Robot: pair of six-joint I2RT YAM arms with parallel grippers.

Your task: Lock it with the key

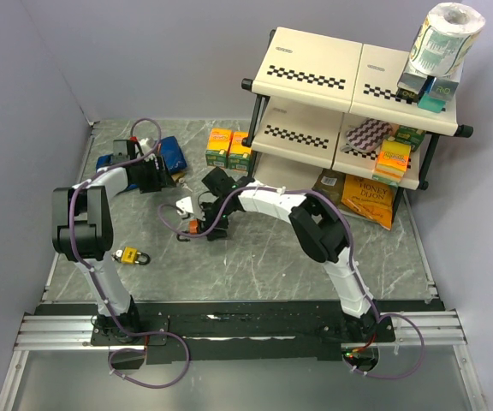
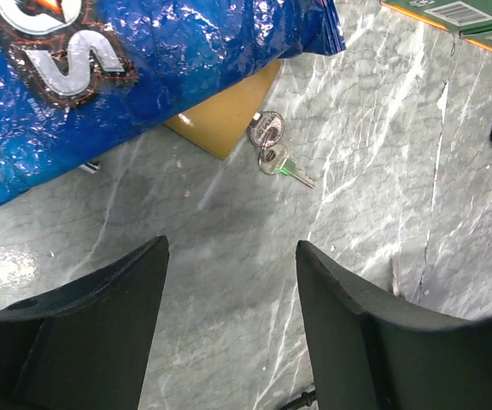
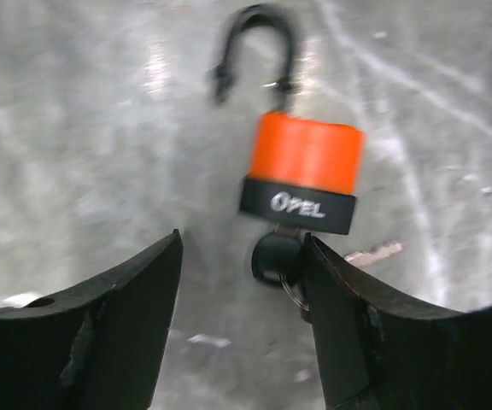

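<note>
An orange padlock (image 3: 310,154) with a black "OPEL" band is held by its key above the grey tabletop in the right wrist view. Its dark shackle (image 3: 267,17) stands out with one end free. Against the band's lower side sits the black head of a key (image 3: 278,258), its blade mostly hidden. My right gripper has its fingers apart; the key head is beside the right fingertip, with a clear gap to the left one. My left gripper is part open and empty over bare table, below two small keys (image 2: 273,156) on a ring.
A blue bag (image 2: 143,77) lies over brown card (image 2: 229,107) near the small keys. A yellow padlock (image 1: 129,255) rests at the left of the table. Yellow-green boxes (image 1: 218,147) stand at the back, beside a shelf (image 1: 298,128). The front middle is clear.
</note>
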